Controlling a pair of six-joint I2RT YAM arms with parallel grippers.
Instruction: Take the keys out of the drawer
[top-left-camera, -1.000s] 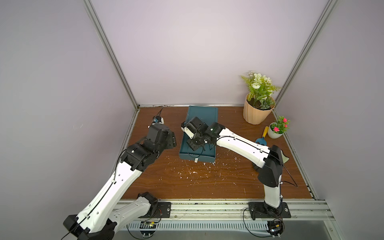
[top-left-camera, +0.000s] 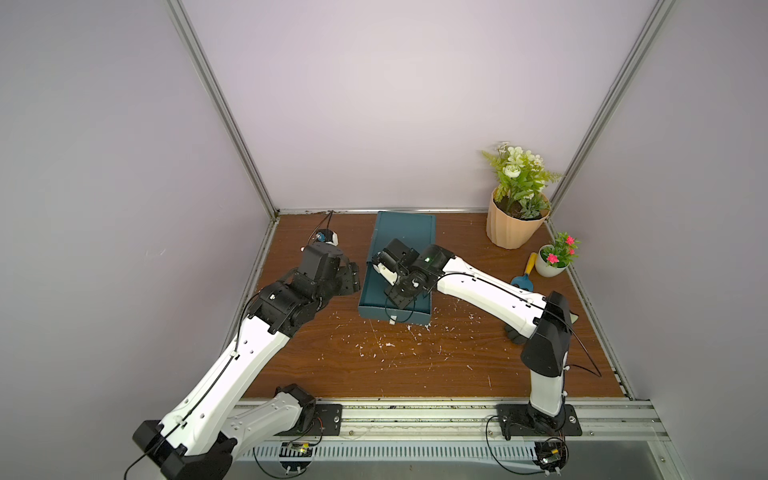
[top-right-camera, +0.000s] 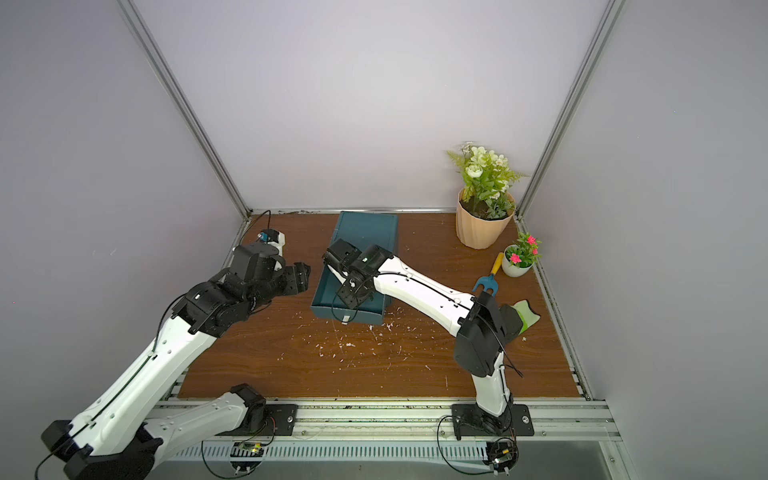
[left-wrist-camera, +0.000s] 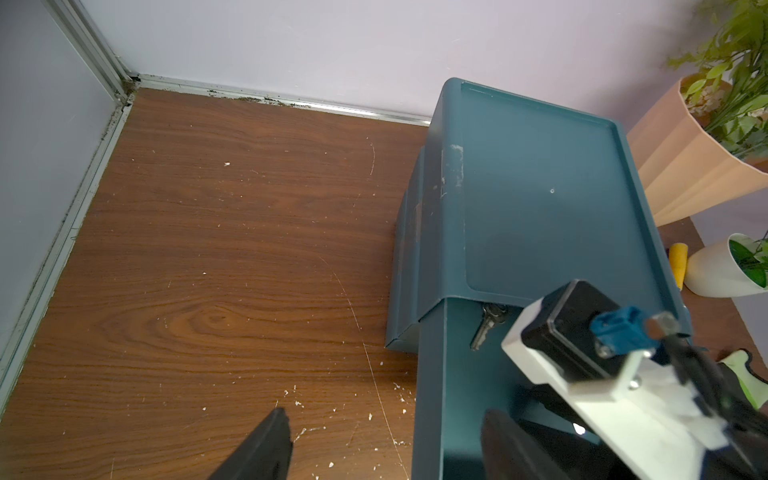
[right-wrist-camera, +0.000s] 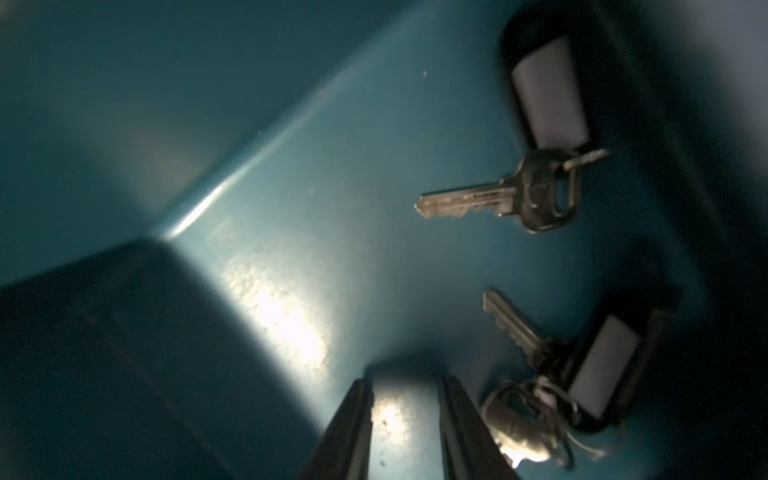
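Observation:
The teal drawer stands pulled out of its teal cabinet. On the drawer floor in the right wrist view lies a silver key with a black tag. Below it a second bunch of keys rests with another tag. My right gripper points down into the drawer, its fingers parted with nothing between them, left of the second bunch. A key peeks out under the cabinet's edge in the left wrist view. Left of the drawer, my left gripper is open and empty above the table.
A large flower pot and a small pot stand at the back right. Beside them lies a blue tool with a yellow handle. Table to the left and front of the drawer is free apart from scattered debris.
My right gripper has shifted slightly right and toward the front over the drawer. The left arm has edged a little to the right. The drawer has stayed in place.

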